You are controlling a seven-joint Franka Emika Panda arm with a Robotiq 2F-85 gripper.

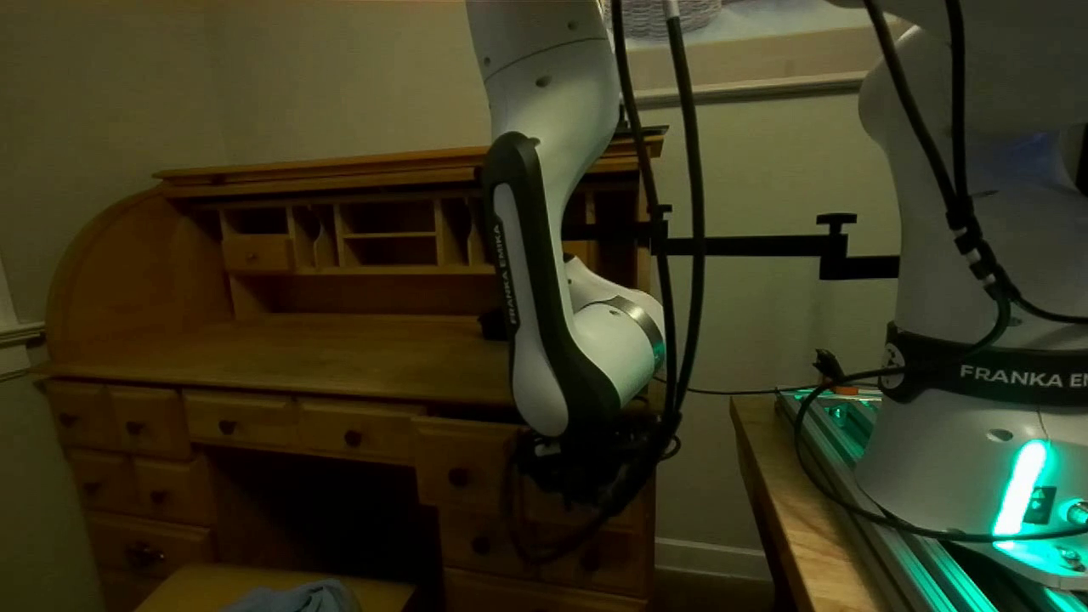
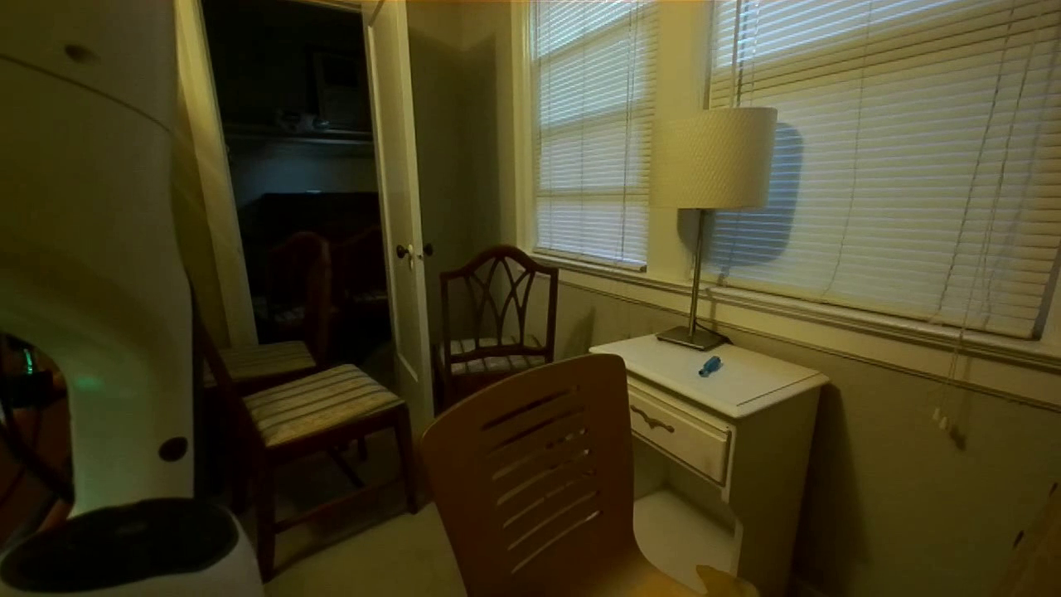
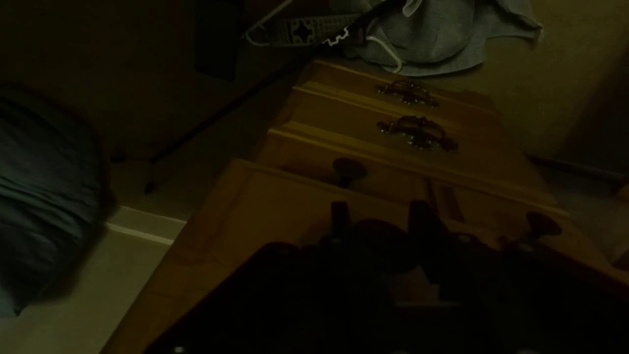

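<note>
In the wrist view, my gripper is shut on a dark round drawer knob [image 3: 380,231], which shows dimly between the two black fingers. The knob belongs to an upper drawer front [image 3: 265,197] of the wooden roll-top desk [image 1: 306,352]. That front appears to stand out slightly from the row below. From exterior view 1, the gripper [image 1: 581,467] is a dark shape against the desk's right-hand drawers, and the grasp is hidden there. Exterior view 2 does not show the gripper.
Lower knobs [image 3: 349,170] and ornate handles [image 3: 418,131] lie beyond the fingers. Black cables [image 1: 694,255] hang by the arm. A chair seat with a blue cloth [image 1: 296,597] stands before the desk, and a wooden table [image 1: 775,479] edges the right.
</note>
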